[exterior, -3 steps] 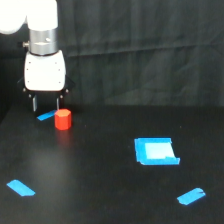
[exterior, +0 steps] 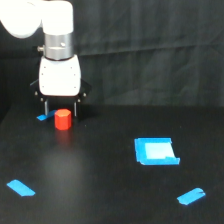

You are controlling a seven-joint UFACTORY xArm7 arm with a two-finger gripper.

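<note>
A small red block [exterior: 63,119] stands on the black table at the upper left. My gripper [exterior: 62,106] points down just above or behind it, its two fingers [exterior: 45,105] apart on either side of the block's line. The fingers look open, and no object shows between them. From this one view I cannot tell how far the fingertips are from the block in depth.
A white square edged with blue tape [exterior: 157,150] lies on the table right of centre. Blue tape strips mark the front left [exterior: 20,188] and front right [exterior: 191,196]; another blue strip [exterior: 45,116] shows left of the block. The table's middle is clear.
My gripper has moved right and slightly lower in the view, from left of the red block to in line with it. The block has not moved.
</note>
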